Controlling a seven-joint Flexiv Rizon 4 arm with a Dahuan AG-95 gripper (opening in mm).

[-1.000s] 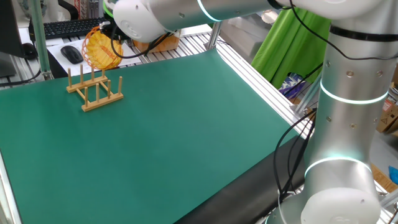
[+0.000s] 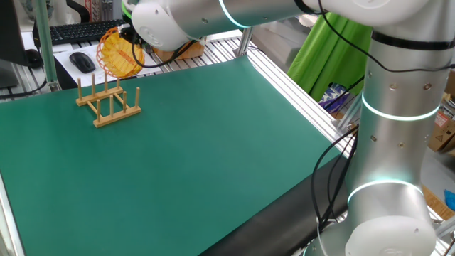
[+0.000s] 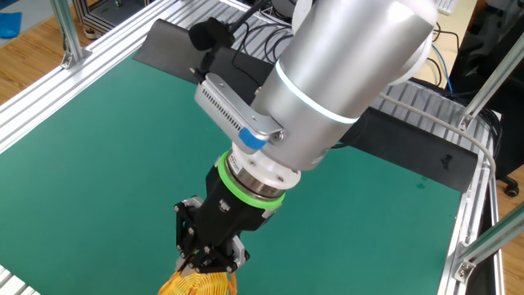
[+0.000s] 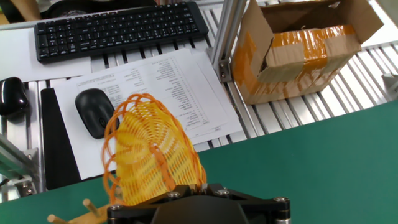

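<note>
A yellow woven basket with an orange looped rim [image 4: 146, 152] hangs in the air, tilted, with my gripper [image 3: 211, 264] shut on its edge. In exterior view 2 only a strip of the basket [image 3: 196, 285] shows below the fingers, at the bottom border. Exterior view 1 has the basket [image 2: 119, 54] beyond the far edge of the green mat, while the arm hides the gripper there. A wooden rack with upright pegs [image 2: 108, 104] stands on the mat, nearer than the basket; the wrist view catches just a corner of the rack [image 4: 90, 214].
Past the mat lie a black mouse [image 4: 95, 112], papers [image 4: 186, 93] and a keyboard [image 4: 121, 31]. An open cardboard box [image 4: 298, 59] stands to their right. A metal post [image 4: 229, 37] rises between them. Most of the green mat [image 2: 185, 156] is bare.
The basket and the arm's end have shifted slightly to the right in exterior view 1, and the basket's tilt has altered a little. The rack has stayed put.
</note>
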